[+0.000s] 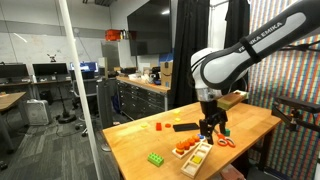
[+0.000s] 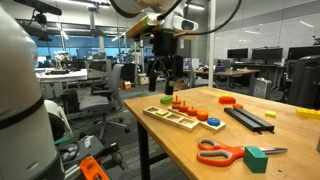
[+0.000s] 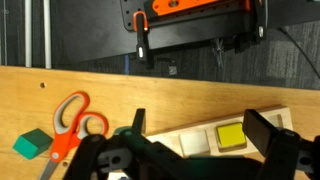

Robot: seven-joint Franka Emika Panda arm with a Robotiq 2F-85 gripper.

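My gripper is open, with nothing between its widely parted fingers. In the wrist view a light wooden tray (image 3: pixel 195 143) with compartments lies below them. A yellow block (image 3: pixel 231 135) sits in one compartment, by the right finger; the compartment beside it looks empty. In exterior view 2 the gripper (image 2: pixel 170 80) hangs above the table, higher than the tray (image 2: pixel 172 119). Orange-handled scissors (image 3: pixel 66 128) and a green block (image 3: pixel 33 143) lie to the left in the wrist view, clear of the fingers.
Red-orange pieces (image 2: pixel 180 104) stand in a row by the tray. A black flat bar (image 2: pixel 249 120) lies farther along the table. A bright green block (image 1: pixel 155 159) is near the table's edge. Much of the left tabletop (image 1: pixel 130 140) is bare.
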